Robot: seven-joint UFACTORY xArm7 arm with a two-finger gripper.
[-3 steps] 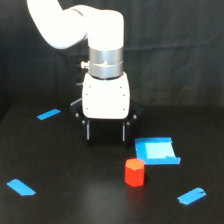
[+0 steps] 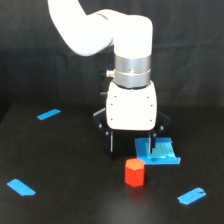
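A red block (image 2: 135,173), six-sided in outline, stands on the dark table in the camera view. My white gripper (image 2: 132,147) hangs behind and above it, pointing down. Its thin dark fingers (image 2: 111,141) are spread wide, with nothing seen between them. Just right of the gripper lies a blue square (image 2: 163,159) with a paler middle, its left part overlapped by the right finger. How high the fingertips are over the table is hard to judge.
Blue tape strips lie at the back left (image 2: 49,114), front left (image 2: 21,187) and front right (image 2: 191,196). Most of the dark tabletop (image 2: 70,160) is bare, and a dark curtain hangs behind.
The arm has shifted right and a little lower in the picture, now overlapping the blue square's left part. Both the red block and the square are where they were; the gripper stays open.
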